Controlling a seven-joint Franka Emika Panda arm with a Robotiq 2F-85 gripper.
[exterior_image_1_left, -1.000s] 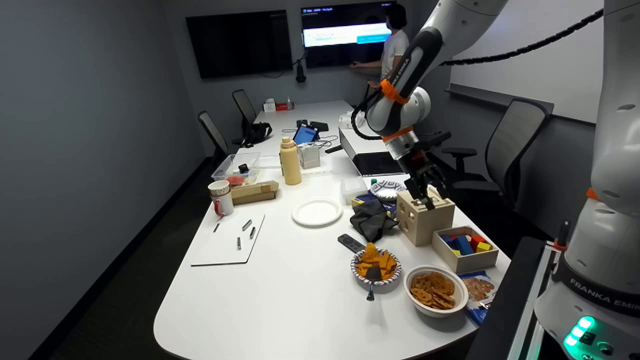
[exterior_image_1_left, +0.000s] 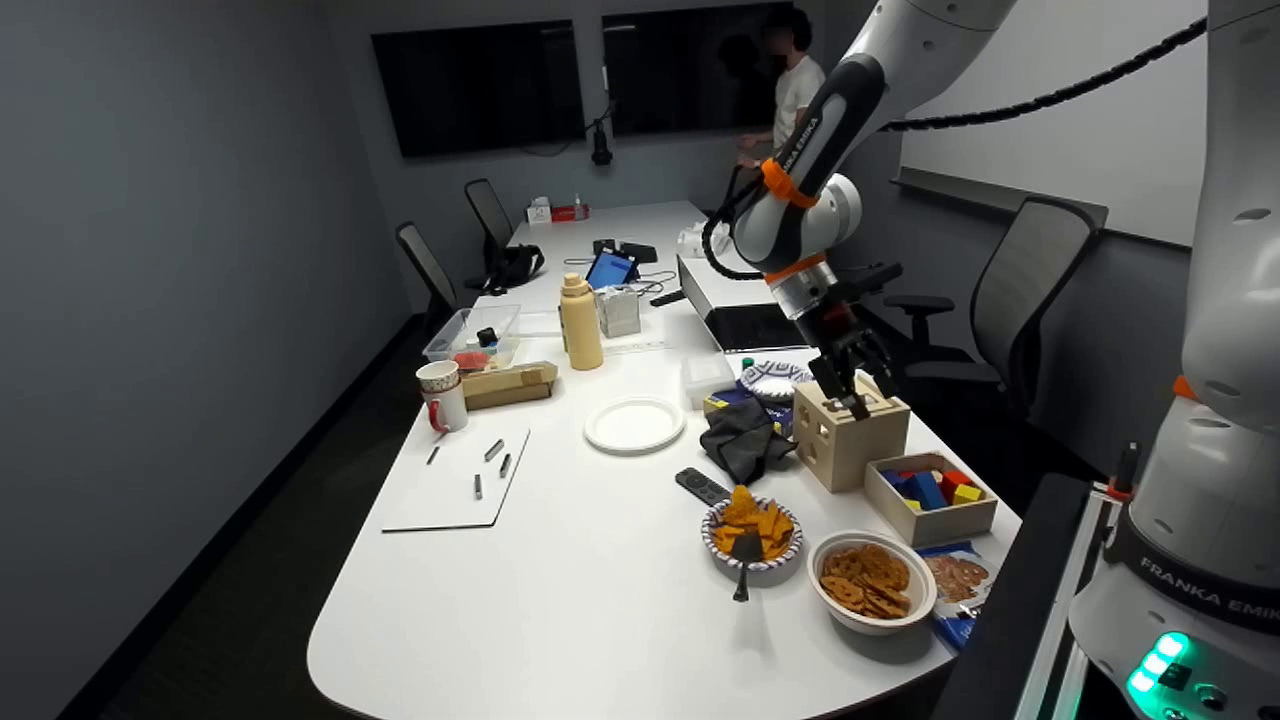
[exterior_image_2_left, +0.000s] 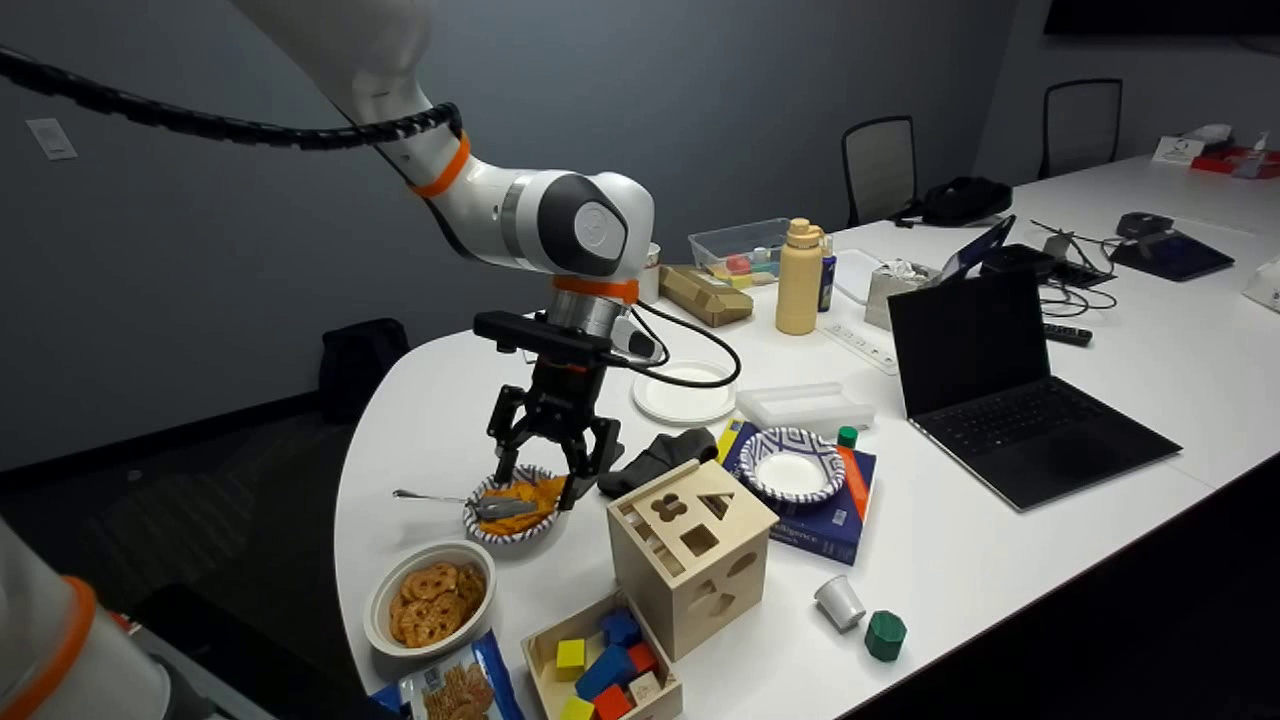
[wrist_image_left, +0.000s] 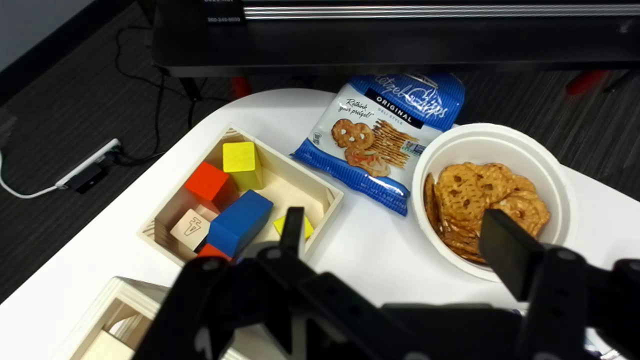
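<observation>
My gripper (exterior_image_2_left: 537, 486) hangs above the table, its fingers spread wide with nothing between them. In the wrist view a finger (wrist_image_left: 507, 252) stands in front of the white bowl of pretzel chips (wrist_image_left: 567, 198), and the other covers part of the wooden tray. That tray (exterior_image_2_left: 666, 698) holds red, blue and yellow blocks and a plain wooden one. Beside it stands the wooden shape-sorter box (exterior_image_2_left: 654, 576), with cut-out holes in its top and side. A patterned bowl of orange chips (exterior_image_1_left: 786, 556) has a dark-headed spoon (exterior_image_1_left: 745, 554) lying across it.
A pretzel bag (wrist_image_left: 384, 138) lies between tray and bowl. A black cloth (exterior_image_1_left: 746, 442), a remote (exterior_image_1_left: 702, 486), a white plate (exterior_image_1_left: 635, 426) and a blue book (exterior_image_2_left: 828, 528) surround the work area. The front left of the table is clear.
The arm and the table objects look unmoved. At the back, the right wall screen has gone dark and the person there has lowered an arm.
</observation>
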